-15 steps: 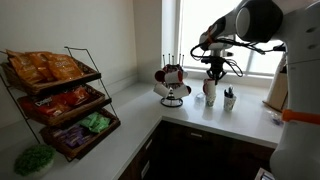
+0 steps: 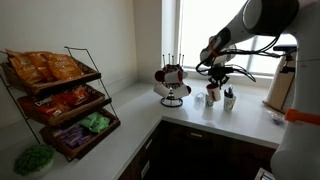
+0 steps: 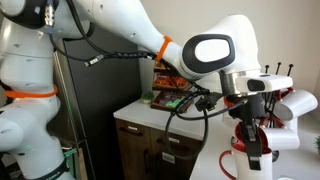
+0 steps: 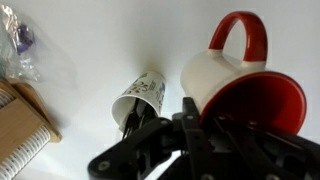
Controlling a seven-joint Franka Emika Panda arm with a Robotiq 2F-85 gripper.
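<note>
A white mug with a red inside and red handle (image 4: 245,85) fills the right of the wrist view. My gripper is shut on its near rim, and the dark fingers cover part of the opening. In exterior view 2 the gripper (image 3: 250,136) points down with the white mug (image 3: 252,166) under it. From exterior view 1 the gripper (image 2: 216,80) is small, above the right end of the counter. Whether the mug's base touches the counter cannot be told.
A patterned white cup (image 4: 146,88) with dark utensils stands close beside the mug. A rack of mugs (image 2: 172,90) stands farther left on the counter (image 2: 135,138). Snack bags (image 2: 60,68) fill a tiered shelf. A plastic bag (image 4: 25,45) and a wooden-edged item (image 4: 22,130) lie left of the cup.
The arm has shifted slightly and sits a little lower over the counter's right end. The mug rack and the snack shelf have not moved.
</note>
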